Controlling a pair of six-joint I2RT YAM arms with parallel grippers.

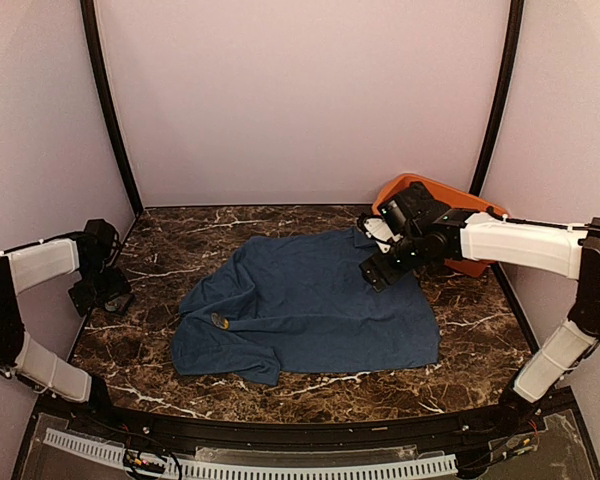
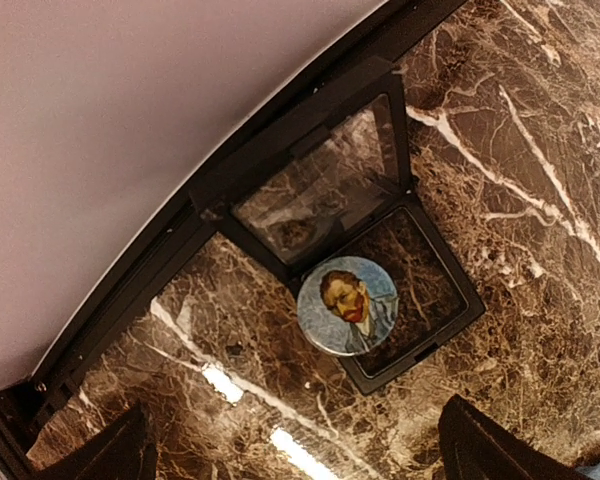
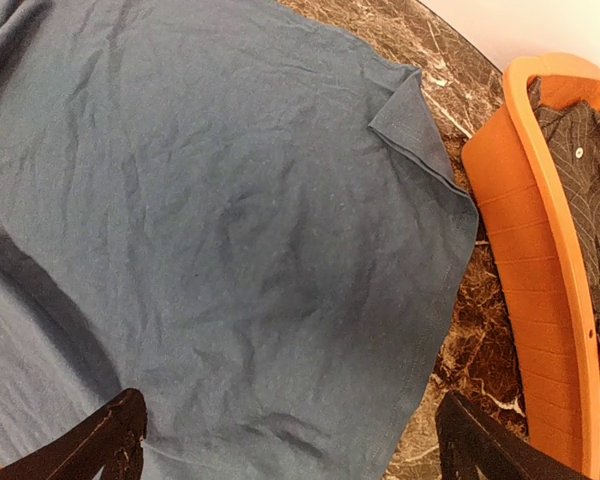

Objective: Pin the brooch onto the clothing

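A round brooch (image 2: pixel 348 306) with a painted bearded man's portrait lies at the corner of an open black case (image 2: pixel 467 285), overlapping its frame, in the left wrist view. My left gripper is open above the marble table, its fingers spread wide, nothing between them. From the top view, that gripper (image 1: pixel 99 290) largely covers the case at the far left. Blue clothing (image 1: pixel 310 295) is spread over the table's middle, with a small roundish yellow-and-dark piece (image 1: pixel 220 321) on its left part. Over the cloth's right side, my right gripper stands open and empty.
An orange bin (image 3: pixel 525 215) holding dark striped fabric (image 3: pixel 580 170) stands at the back right, beside the clothing. The case's raised clear lid (image 2: pixel 325 180) leans near the left wall. Bare marble (image 1: pixel 185 245) lies between case and cloth.
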